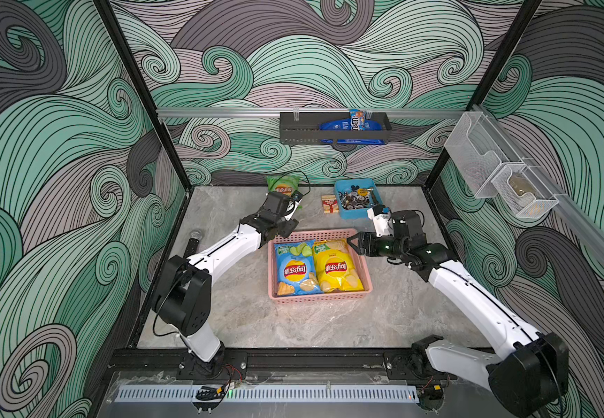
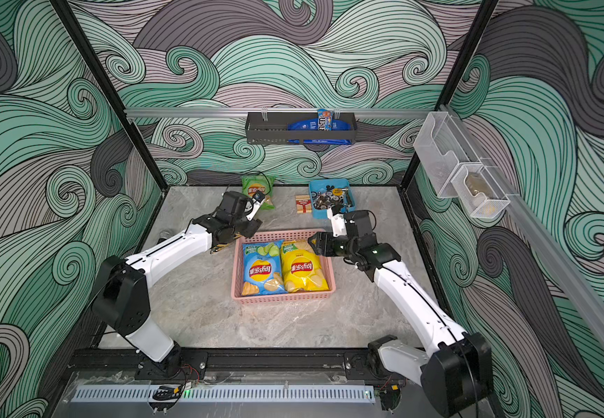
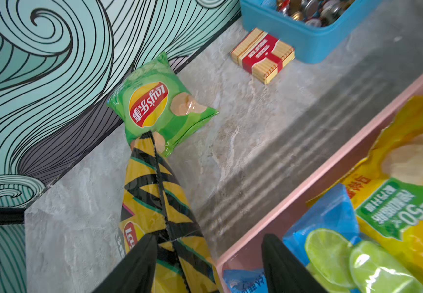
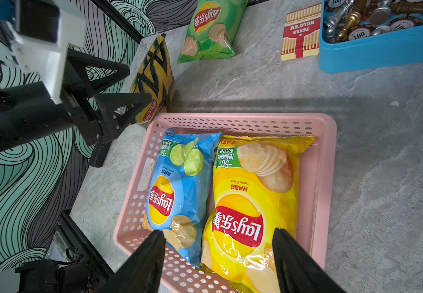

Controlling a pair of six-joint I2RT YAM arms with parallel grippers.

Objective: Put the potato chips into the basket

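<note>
Blue point(image 4: 179, 190) and yellow point(image 4: 243, 205) chip bags lie side by side in the pink basket point(image 4: 326, 195). A black-and-yellow striped chip bag point(image 3: 148, 195) is outside, against the basket's far left corner; the left arm mostly hides it in the top left view. Behind it, by the back wall, is a green chip bag point(image 3: 157, 102). My left gripper is open over the striped bag and the basket corner; whether it touches the bag I cannot tell. My right gripper hangs open over the basket's right part, nothing between its fingers.
A small red-and-cream box point(image 1: 329, 203) and a blue bin point(image 1: 368, 211) of small items stand behind the basket. A dark shelf tray point(image 1: 295, 132) hangs at the back, mesh baskets point(image 1: 479, 156) at the right. Front table surface point(image 1: 315, 324) is clear.
</note>
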